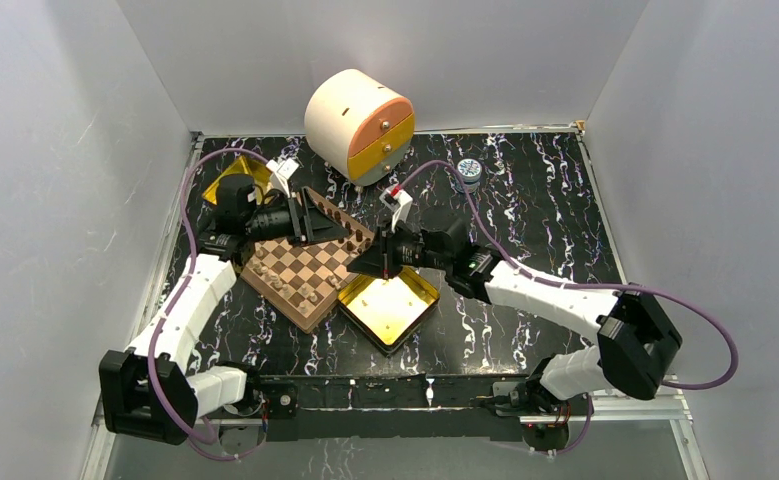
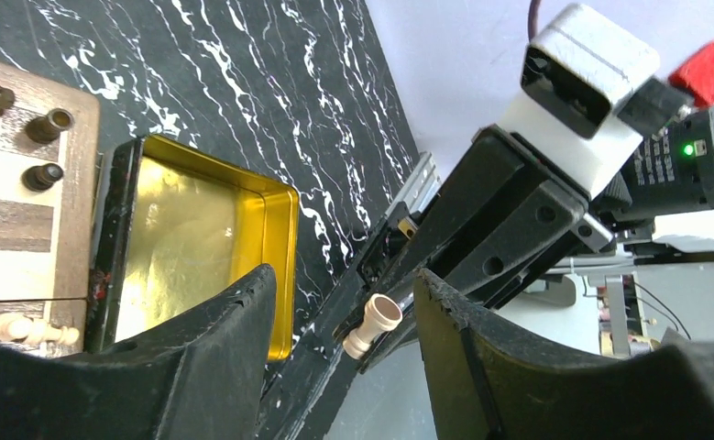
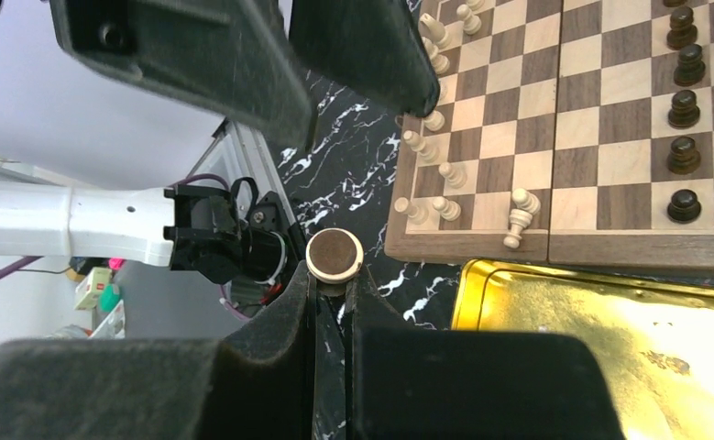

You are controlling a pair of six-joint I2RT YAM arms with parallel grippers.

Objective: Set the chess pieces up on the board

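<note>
The wooden chessboard (image 1: 300,265) lies at the left of the table. Dark pieces (image 3: 684,109) stand along one side, and light pieces (image 3: 413,209) along the other. Two light pieces (image 3: 519,225) are close together at the board's edge, one lying down. My right gripper is shut on a light chess piece (image 2: 371,321), whose round brown base faces the right wrist camera. The left gripper is open, its fingers (image 2: 220,344) apart with nothing held; in the left wrist view the held piece appears beyond the gap. In the top view, both grippers face each other above the board's right side.
An empty gold tray (image 1: 420,303) touches the board's right corner. Another gold tray (image 1: 212,190) sits behind the left arm. A round drawer cabinet (image 1: 350,115) and a small tin (image 1: 469,172) stand at the back. Table space at the right is clear.
</note>
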